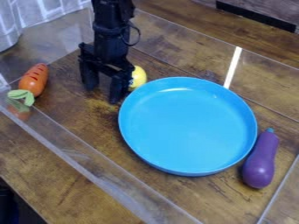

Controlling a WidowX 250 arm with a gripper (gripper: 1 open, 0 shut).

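Observation:
My black gripper (107, 75) is low over the wooden table, just left of a yellow object (136, 75) that it partly hides. Its fingers are open. A large blue plate (187, 125) lies to the right and nearer, close to the yellow object.
An orange toy carrot (33, 81) with a green top lies at the left. A purple eggplant (260, 162) is right of the plate. Clear plastic edging crosses the lower left. The wooden surface at the back right is open.

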